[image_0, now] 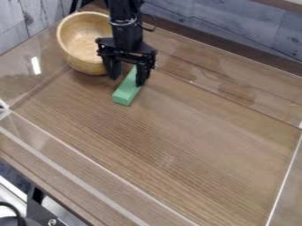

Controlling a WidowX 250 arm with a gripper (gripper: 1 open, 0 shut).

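Note:
A green rectangular block point(127, 90) lies on the wooden table. Just above it my black gripper point(125, 67) stands open, its fingers over the block's upper end. A tan bowl point(85, 37) sits directly left of the gripper, partly hidden behind it.
The table point(189, 141) is clear to the right and toward the front. Its left edge, with a dark area and cables beyond, is at the lower left. A wall runs along the back right.

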